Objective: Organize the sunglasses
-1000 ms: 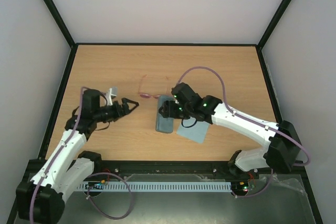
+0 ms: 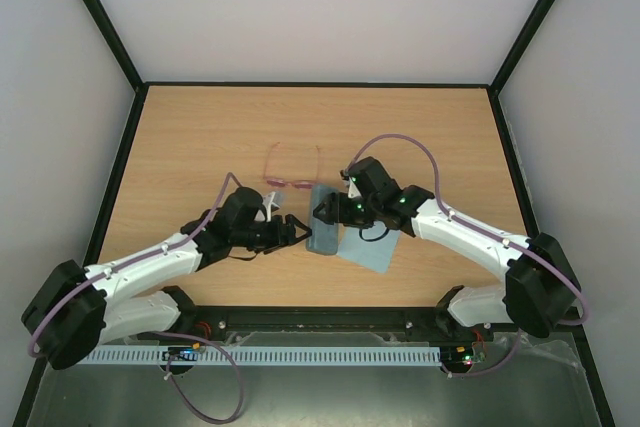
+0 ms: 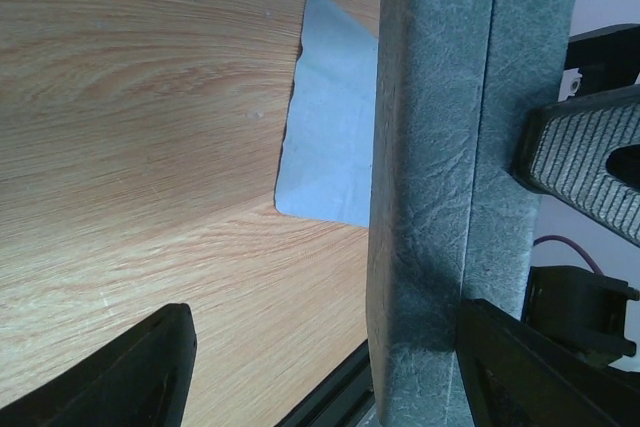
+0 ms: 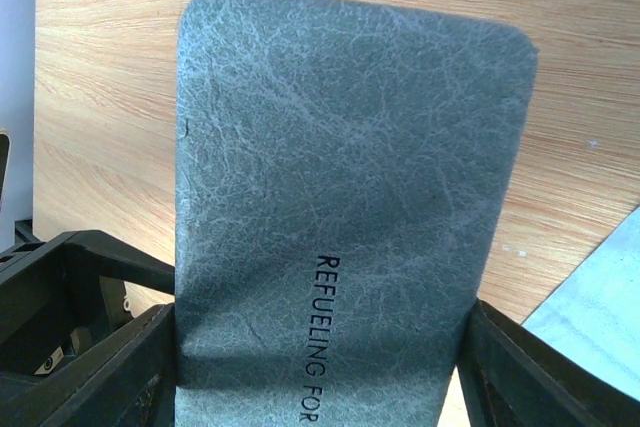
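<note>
A grey-blue glasses case [image 2: 323,230] with printed lettering is at mid-table, closed, its seam side facing the left wrist view. My right gripper [image 2: 322,210] is shut on the case across its width; in the right wrist view its fingers [image 4: 500,372] meet both sides. Left of the case, my left gripper [image 2: 304,231] stands open. In the left wrist view one of its fingers [image 3: 505,362] overlaps the case's near end, while the other is well clear. Pink-framed sunglasses [image 2: 290,184] lie behind, temples spread toward the back.
A light blue cloth [image 2: 370,250] lies flat to the right of the case, partly under the right arm. Bare table [image 2: 420,117] extends across the back and both sides. The two grippers are very near each other.
The left arm has swung right, bringing its gripper from well left of the case to right beside it. The right gripper and the case have shifted slightly to the right.
</note>
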